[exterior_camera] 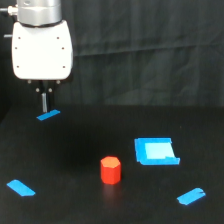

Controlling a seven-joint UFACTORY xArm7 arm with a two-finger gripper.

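Observation:
My gripper hangs at the upper left under its white housing, small and dark, so whether it is open or shut is too unclear to make out. A red block, six-sided on top, stands upright near the middle front of the black table, well away from the gripper. To the right of the block lies a blue-edged square with a white middle.
Strips of blue tape lie on the table: one by the gripper, one at the front left, one at the front right. A dark curtain closes off the back. Open table surrounds the red block.

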